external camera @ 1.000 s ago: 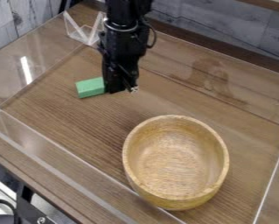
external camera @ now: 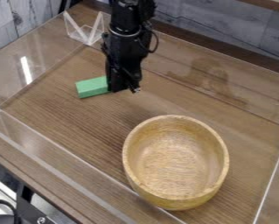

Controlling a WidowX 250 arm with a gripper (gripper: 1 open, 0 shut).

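Note:
The black robot arm reaches down from the top centre, its gripper (external camera: 121, 80) low over the table just right of a green block (external camera: 91, 87). The fingers look close together; whether anything is between them is hard to make out, and the block's right end is partly behind or beside the gripper. A wide beige bowl (external camera: 176, 159) stands at the lower right.
The wooden table (external camera: 59, 131) is mostly clear. A clear plastic piece (external camera: 86, 28) sits at the upper left edge. Black cables lie at the bottom left, off the table's edge.
The gripper and arm have shifted very slightly near the green block. The block and bowl look nearly unmoved.

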